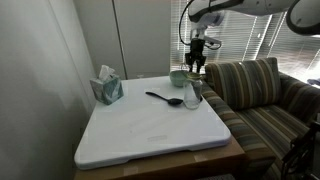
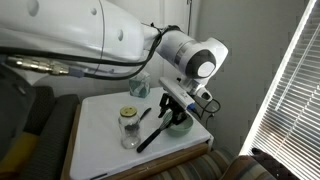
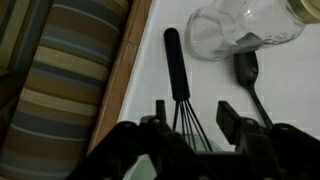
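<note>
A black-handled whisk (image 3: 177, 68) leans out of the green bowl (image 3: 142, 170), its handle toward the jar and its wires partly hidden in the bowl. In the wrist view the whisk's wires run through the gap of my gripper, whose fingers stand apart with room on both sides. From the second exterior view, my gripper (image 2: 173, 108) is pointed down over the green bowl (image 2: 182, 125), and the whisk handle (image 2: 150, 142) slants out toward the table edge. The bowl (image 1: 179, 77) is at the table's far end in the first exterior view.
A clear glass jar (image 2: 130, 128) with a yellowish lid stands close by the bowl. A black spoon (image 1: 164, 98) lies on the white tabletop (image 1: 140, 130). The tissue box (image 1: 107, 88) is at the left edge, and a striped sofa (image 1: 245, 90) borders the table.
</note>
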